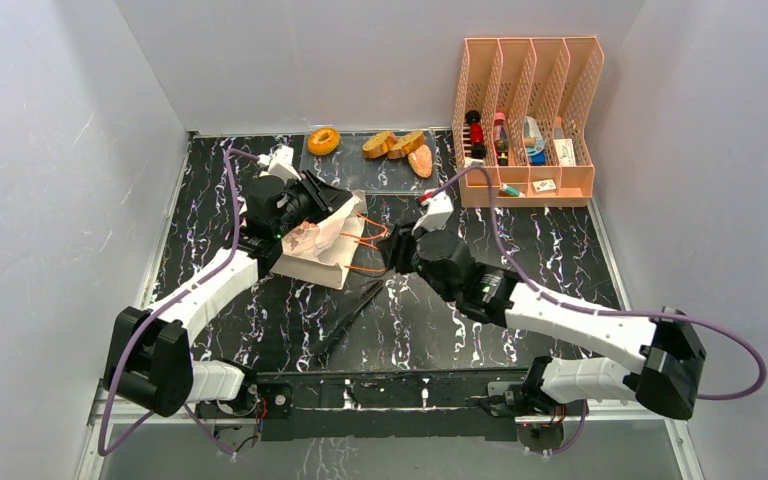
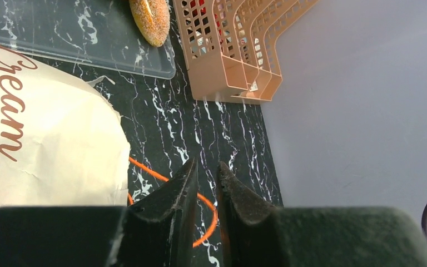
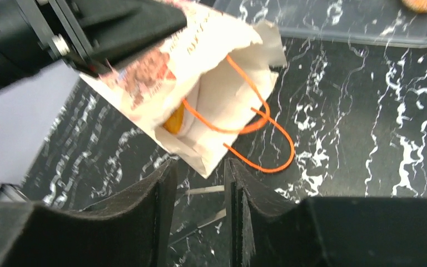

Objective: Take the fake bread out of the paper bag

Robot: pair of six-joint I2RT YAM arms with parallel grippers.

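The open paper bag [image 1: 322, 268], with orange cord handles, lies on its side on the dark marbled table, its mouth facing right. Inside the mouth, an orange-yellow piece of bread [image 3: 174, 120] shows partly; the rest of the inside is hidden. My left gripper is slightly open above the bag, nothing between its fingers. Just right of the bag mouth, my right gripper [image 1: 388, 250] is part open, and I see nothing gripped in it. Below them a long, dark, thin tool [image 1: 348, 324] lies flat on the table.
Behind the bag lies a grey tray [image 1: 360, 181] carrying a bagel [image 1: 323, 141], bread slices [image 1: 378, 145] and a sugared roll [image 1: 420, 161]. A peach-coloured divided rack [image 1: 525, 201] holding small items stands at the back right. The table's right front area is mostly clear beneath my right arm.
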